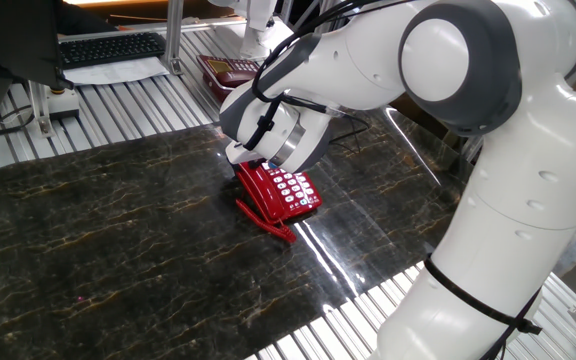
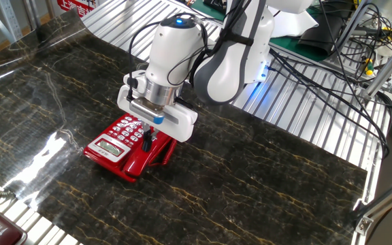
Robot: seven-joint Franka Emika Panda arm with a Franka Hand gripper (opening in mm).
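Note:
A red desk telephone [image 2: 119,145] with white keys and a small display sits on the dark marbled sheet. Along one side of it runs a raised red part, apparently the handset [image 2: 139,162]. Beside that side, a thin red piece, probably the cord [image 1: 265,221], lies on the sheet. My gripper [image 2: 150,141] points down over the phone, its dark fingertips low at the border between keypad and raised part. The fingers look close together in exterior view 2, but whether anything is between them is unclear. In exterior view 1 the hand hides them.
A second, darker red phone [image 1: 230,71] rests on the slatted table at the back, near a black keyboard [image 1: 113,48] and papers. Wide parts of the marbled sheet [image 1: 98,240] are bare. Loose cables [image 2: 339,95] hang over the slats.

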